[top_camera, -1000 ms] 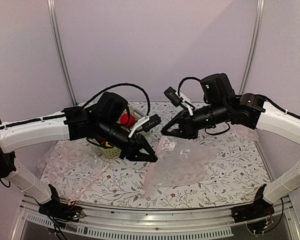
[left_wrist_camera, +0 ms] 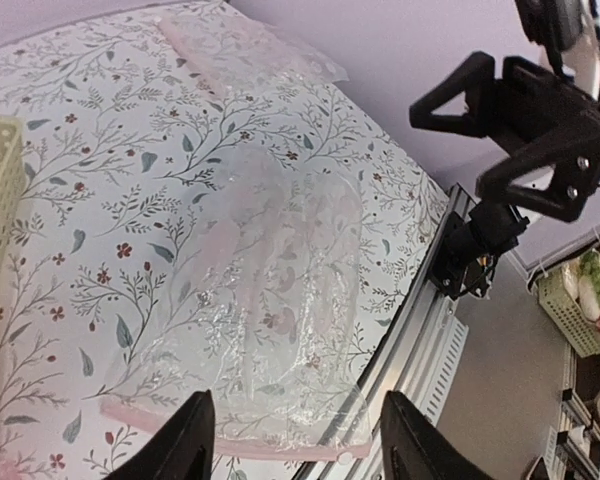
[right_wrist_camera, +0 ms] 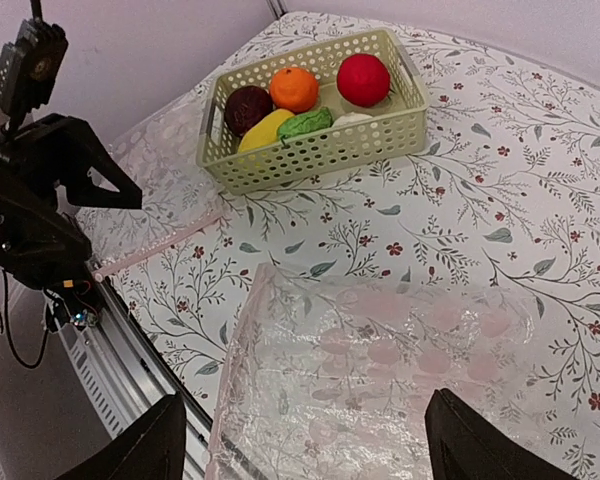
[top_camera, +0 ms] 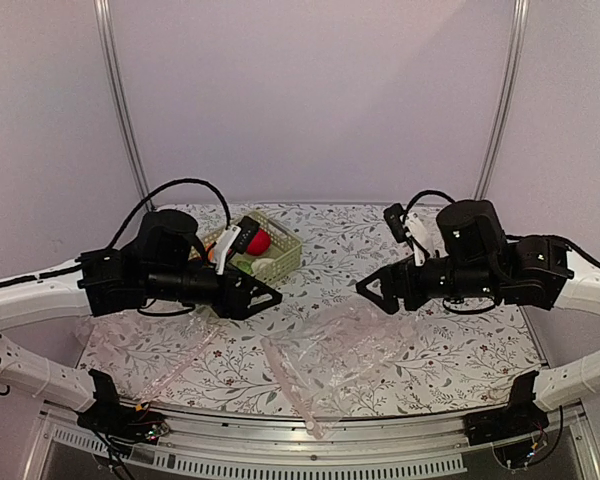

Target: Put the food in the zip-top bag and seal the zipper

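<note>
A clear zip top bag (top_camera: 345, 355) with a pink zipper strip lies flat on the floral table, near the front middle. It looks flat, with nothing inside it. My left gripper (top_camera: 261, 300) hangs above and left of this bag, fingers apart and nothing between them. Over the bag's back right part, my right gripper (top_camera: 373, 292) is open and holds nothing. The food sits in a pale green basket (right_wrist_camera: 325, 147): a red fruit (right_wrist_camera: 363, 79), an orange (right_wrist_camera: 294, 89), a dark purple one (right_wrist_camera: 248, 109), a yellow one (right_wrist_camera: 266, 130), a green one (right_wrist_camera: 305, 122) and a whitish piece.
Another clear bag (right_wrist_camera: 160, 185) lies at the table's left, beside the basket. A third clear bag (left_wrist_camera: 250, 50) lies at the right side. The table's back middle is bare. A metal rail (top_camera: 310, 425) runs along the front edge.
The bag's zipper end, earlier raised between both grippers, now lies on the table. My left gripper has moved left, away from it. The right one shifted right and came lower.
</note>
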